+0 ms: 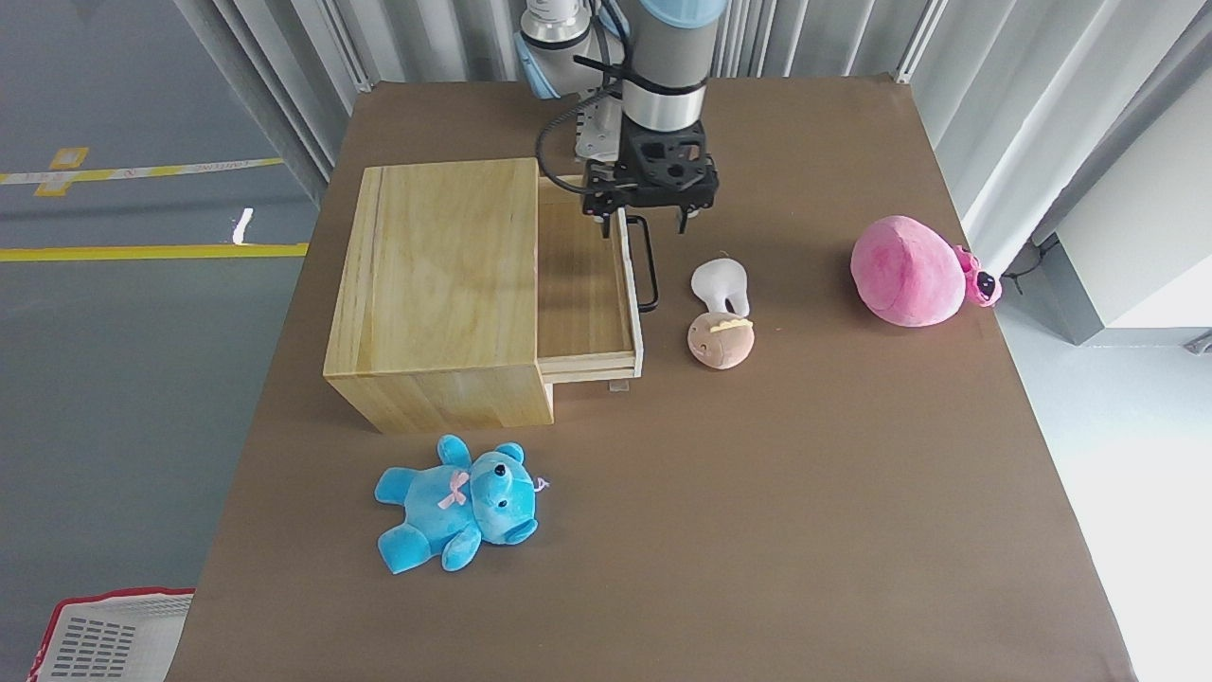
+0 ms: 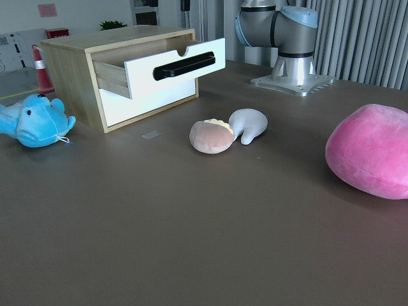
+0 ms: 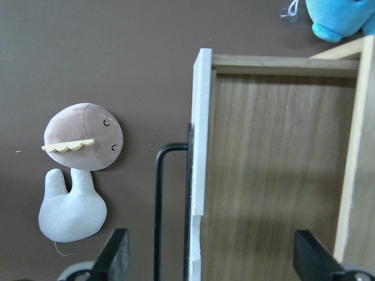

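A wooden cabinet (image 1: 432,273) has its top drawer (image 1: 585,284) pulled out, empty inside, with a white front and black handle (image 2: 183,65). My gripper (image 1: 643,216) hangs over the drawer's back end near the handle; in the wrist view its fingers (image 3: 117,254) are wide apart, straddling the drawer front with nothing gripped. A small plush (image 1: 719,339) with white bunny-ear part (image 3: 72,208) lies beside the handle. A blue bear (image 1: 454,506) lies before the cabinet; a pink round plush (image 1: 909,273) sits at the right.
The table (image 1: 795,523) is clear at the front right and middle. A red-rimmed basket (image 1: 108,637) stands on the floor at the front left, off the table.
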